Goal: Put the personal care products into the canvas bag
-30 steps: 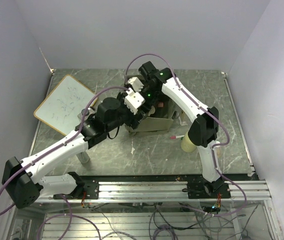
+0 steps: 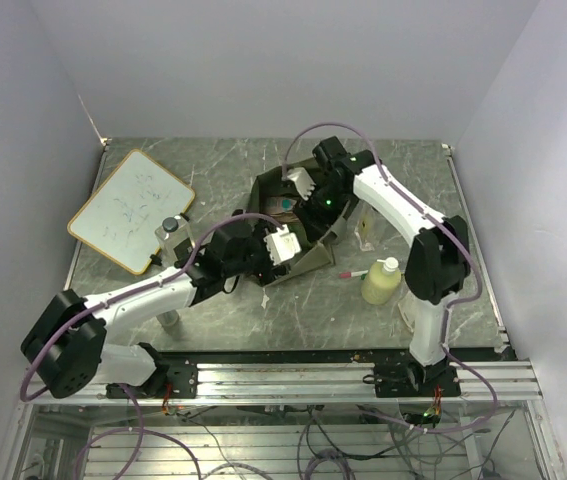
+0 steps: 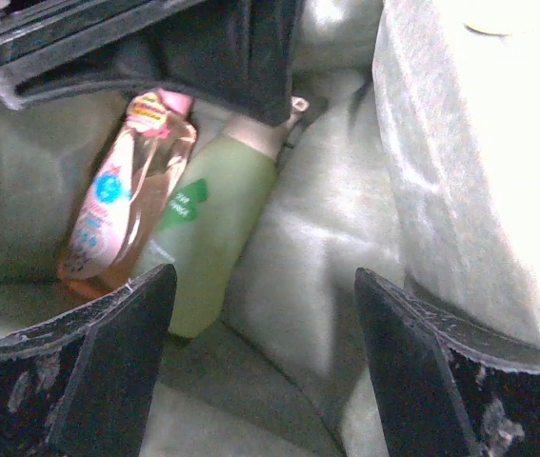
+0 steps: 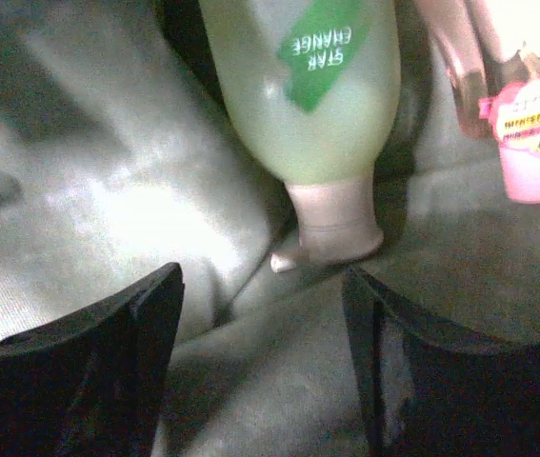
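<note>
The canvas bag stands open at the table's centre. Inside it lie a green bottle and a pink-capped bottle with a floral label, side by side. My left gripper is over the bag's near side, open, its fingers below the green bottle in its view with nothing between them. My right gripper is inside the bag near the green bottle's cap end, open and empty.
A whiteboard lies at the left, with bottles near it. A pale yellow pump bottle and a red-white tube lie right of the bag. The front middle table is clear.
Both arms have moved: the right gripper to the right and downward in the top view, the left one lower and slightly right. More of the bag's inside now shows.
</note>
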